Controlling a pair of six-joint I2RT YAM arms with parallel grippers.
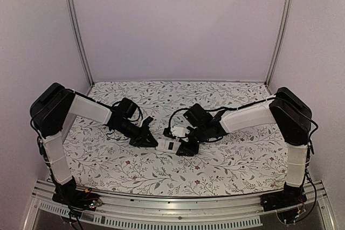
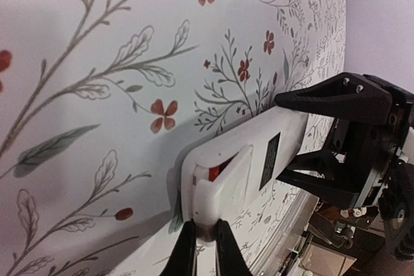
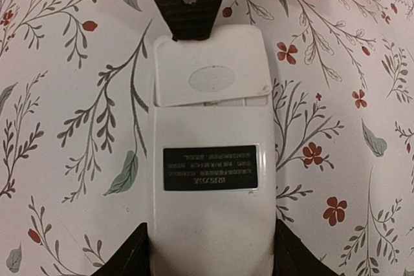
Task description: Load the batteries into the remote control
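Note:
The white remote (image 1: 168, 145) is held back up just above the patterned table, with my right gripper (image 1: 186, 146) shut on its end; in the right wrist view it fills the centre, dark label showing. Its battery cover sits slightly askew over the compartment, and a bit of red shows under it in the left wrist view, probably inside the compartment. My left gripper (image 1: 152, 143) is at the other end, fingertips (image 3: 191, 27) close together against the cover's outer end; whether anything is between them is unclear.
The floral table (image 1: 178, 176) is otherwise clear around both arms. Pale walls enclose the back and sides, and a metal rail (image 1: 178, 208) runs along the front edge.

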